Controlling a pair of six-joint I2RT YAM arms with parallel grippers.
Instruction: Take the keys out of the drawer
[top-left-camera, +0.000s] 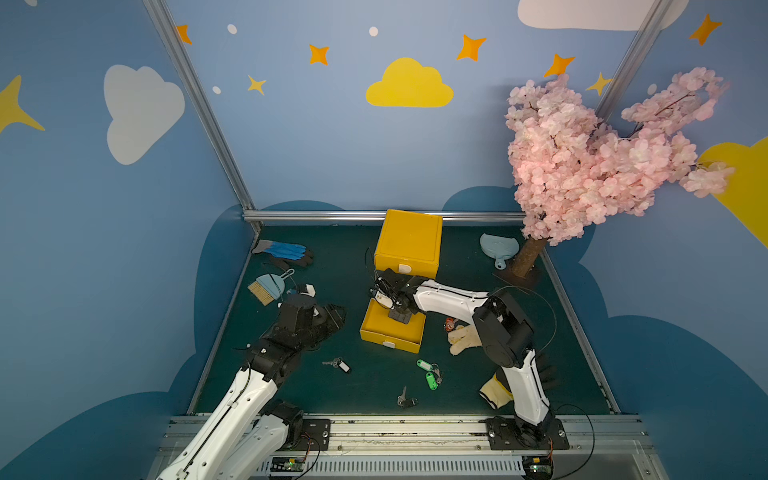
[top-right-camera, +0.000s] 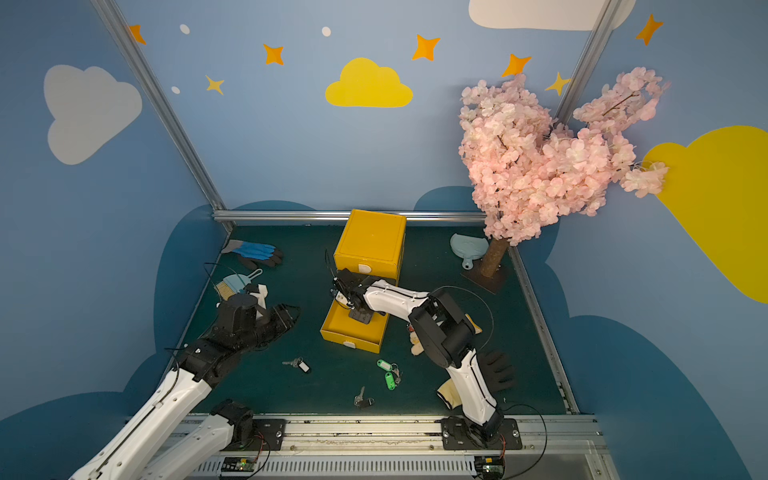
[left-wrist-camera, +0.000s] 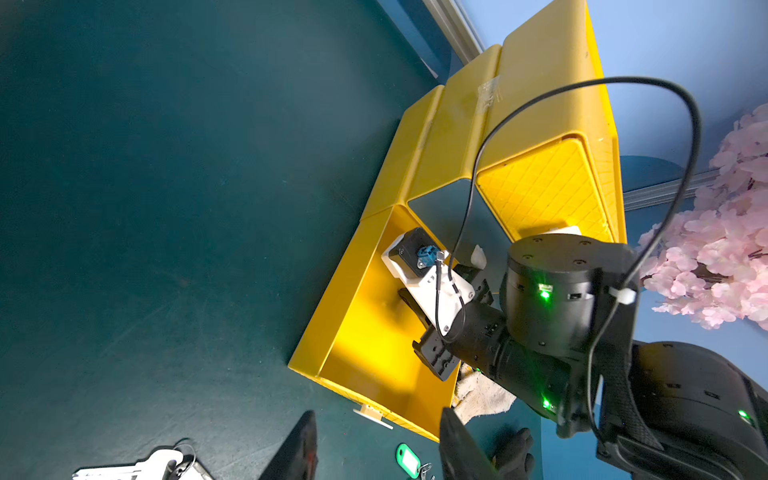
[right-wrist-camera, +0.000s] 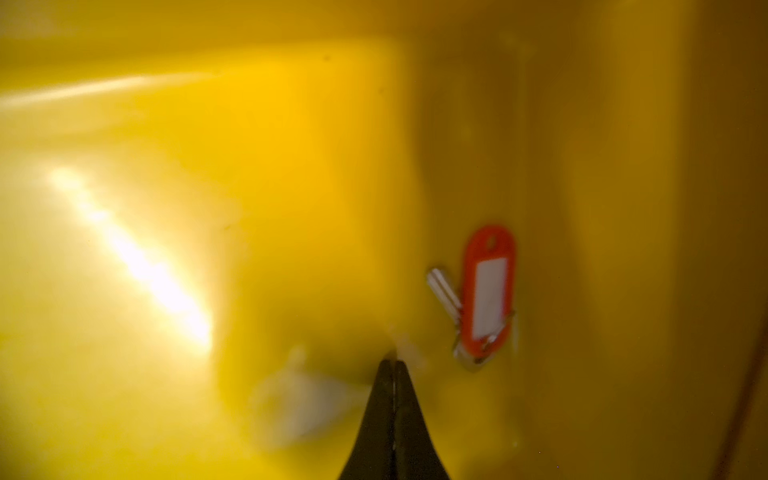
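Note:
Inside the pulled-out yellow drawer (top-left-camera: 373, 326), keys with a red tag (right-wrist-camera: 489, 296) lie flat near a side wall in the right wrist view. My right gripper points down into that drawer, its fingertips together and bare, a little to the left of the keys and apart from them. In the top views the right arm hides the keys. My left gripper is open and empty, held left of the drawer; the drawer's front and handle tab (left-wrist-camera: 373, 415) show beyond its fingers.
The yellow cabinet (top-left-camera: 408, 240) stands behind the drawer. On the mat in front lie keys with green tags (top-left-camera: 432, 380), keys with a white tag (top-left-camera: 342, 365) and dark-tagged keys (top-left-camera: 406, 400). Gloves (top-left-camera: 464, 338) sit to the right, a brush (top-left-camera: 262, 292) at left. Front-left mat is partly clear.

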